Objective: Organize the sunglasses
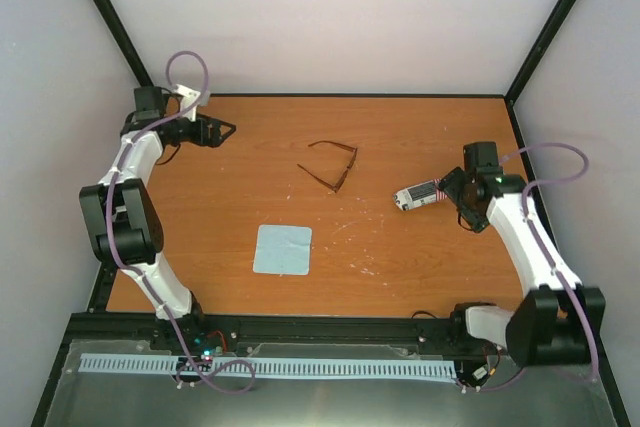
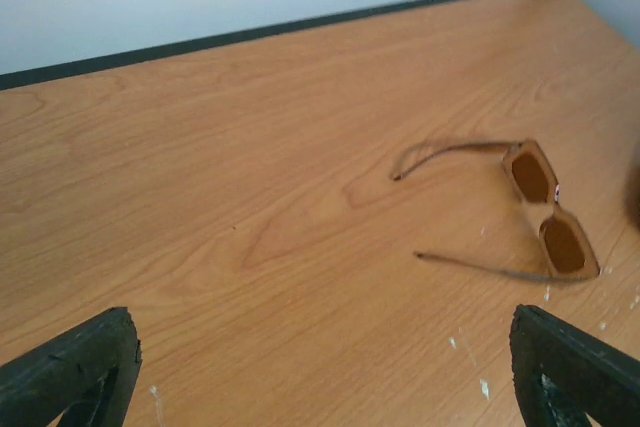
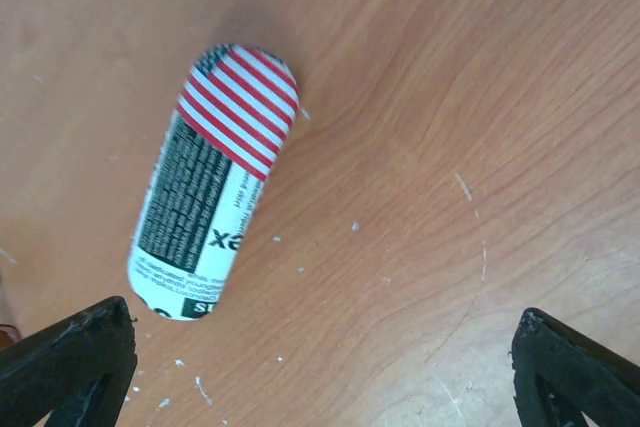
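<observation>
Brown sunglasses point(image 1: 342, 175) lie with temples unfolded near the middle of the table; the left wrist view shows them point(image 2: 562, 245) to the right, beyond the open fingers of my left gripper. In the top view that gripper point(image 1: 226, 132) is at the back left, apart from them. A printed glasses case point(image 1: 415, 197) with a striped flag end lies on the right, also seen in the right wrist view point(image 3: 205, 197). My right gripper is open just by the case, with nothing between its fingers. A light blue cloth point(image 1: 282, 249) lies flat at the front left of centre.
The wooden table point(image 1: 240, 187) is mostly clear, bounded by dark frame bars and pale walls at the back and sides. There is free room behind the sunglasses and around the cloth.
</observation>
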